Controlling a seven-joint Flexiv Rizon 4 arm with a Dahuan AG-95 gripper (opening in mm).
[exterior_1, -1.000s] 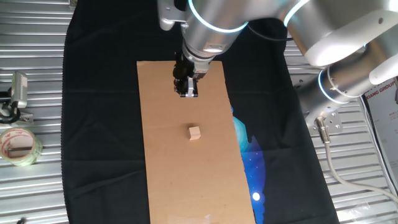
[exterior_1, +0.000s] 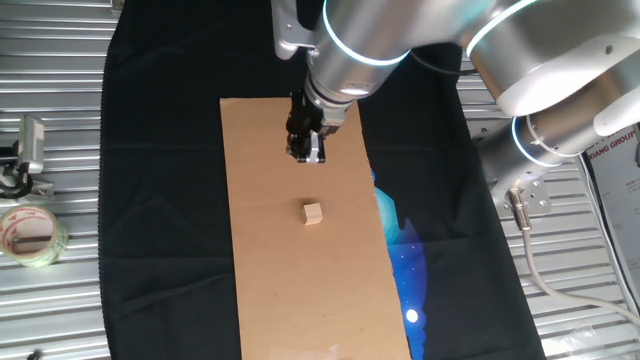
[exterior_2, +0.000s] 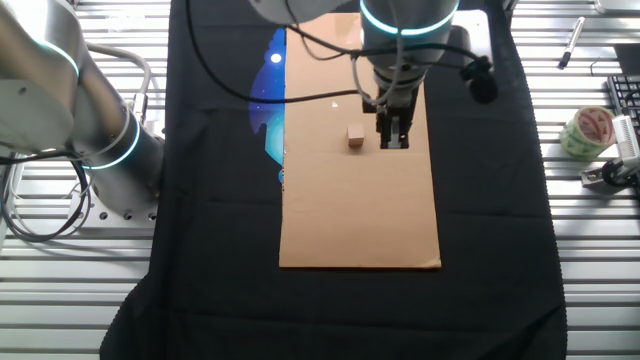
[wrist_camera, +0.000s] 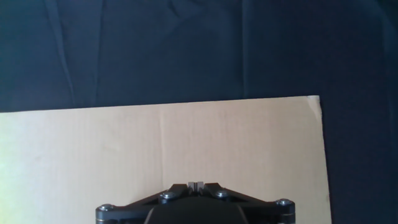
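A small wooden cube lies on the cardboard sheet, near the middle of its width; exterior view 2 shows the same cube beside the arm's tip. My gripper hangs above the cardboard, away from the cube. In the wrist view the two fingertips of the gripper meet closely, and nothing shows between them. Only bare cardboard and dark cloth appear in the wrist view, so the cube is out of sight there.
Black cloth surrounds the cardboard. A blue printed shape sticks out from under its right edge. Off the cloth at left stand a tape roll and a metal device. The cardboard around the cube is clear.
In exterior view 1 my gripper has drifted slightly right and down over the last second. The cube has stayed where it was.
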